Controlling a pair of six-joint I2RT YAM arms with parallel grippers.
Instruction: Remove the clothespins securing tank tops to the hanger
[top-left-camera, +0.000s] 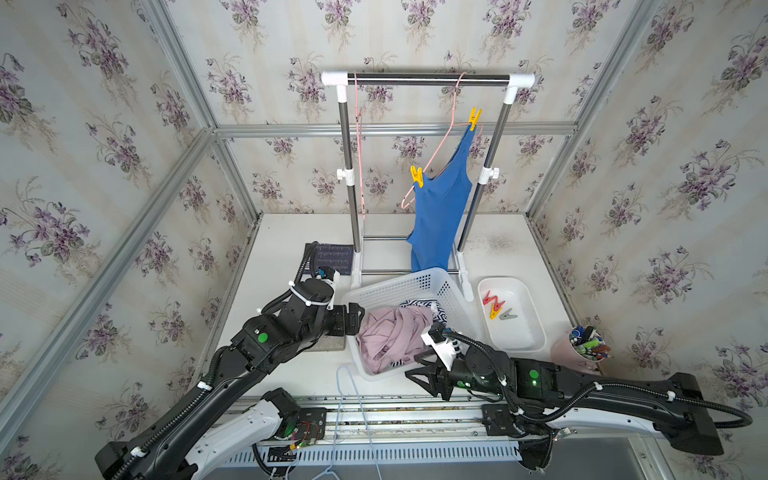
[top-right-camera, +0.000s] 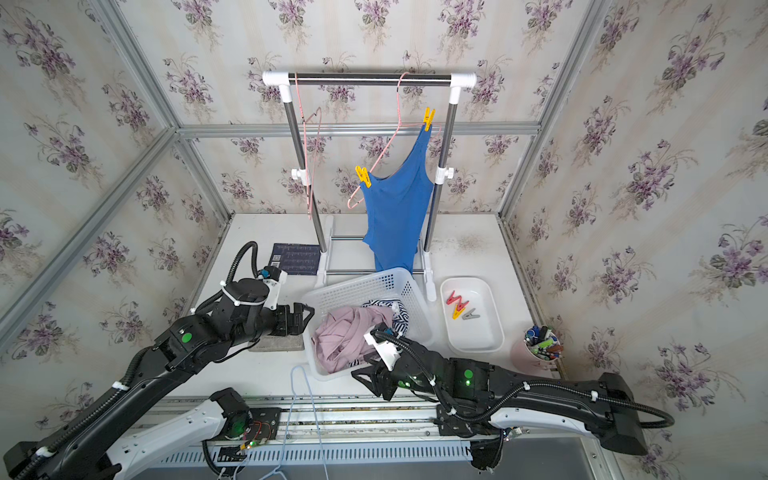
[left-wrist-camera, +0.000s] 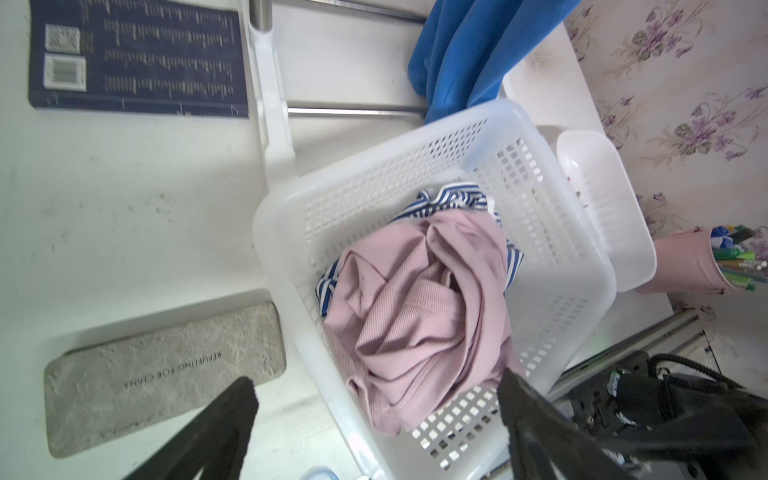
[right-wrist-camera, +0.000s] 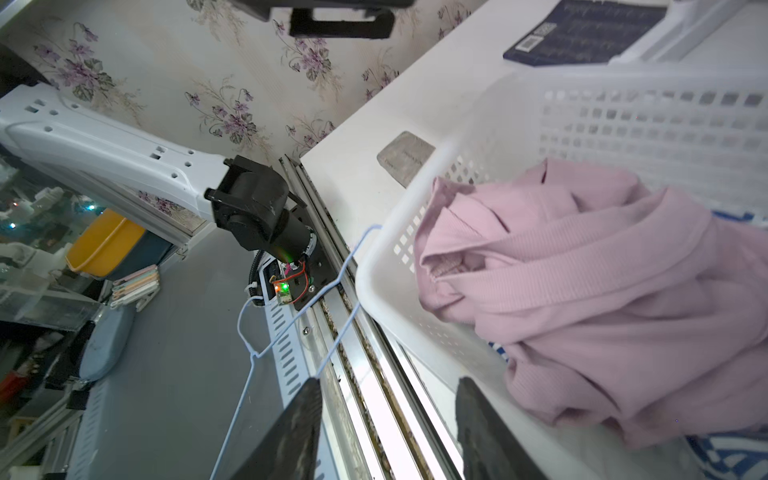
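Observation:
A blue tank top (top-left-camera: 441, 204) hangs from a pink hanger on the rack, with one yellow clothespin (top-left-camera: 417, 176) at its lower left strap and another yellow clothespin (top-left-camera: 474, 118) at the upper right one. Left of it hangs a bare pink hanger (top-left-camera: 359, 152). In the basket (left-wrist-camera: 280, 232) a pink tank top (left-wrist-camera: 424, 312) lies crumpled over a striped garment (left-wrist-camera: 464, 194). My left gripper (top-left-camera: 357, 318) stands open and empty by the basket's left rim. Over the basket's front rim, my right gripper has its fingers apart, nothing between them.
The white tray (top-right-camera: 480, 332) at right holds several loose clothespins (top-right-camera: 457, 306). A light blue hanger (right-wrist-camera: 254, 352) droops over the table's front edge. A stone slab (left-wrist-camera: 164, 372) and dark box (left-wrist-camera: 140, 56) lie left; a pink pen cup (top-right-camera: 532, 358) stands right.

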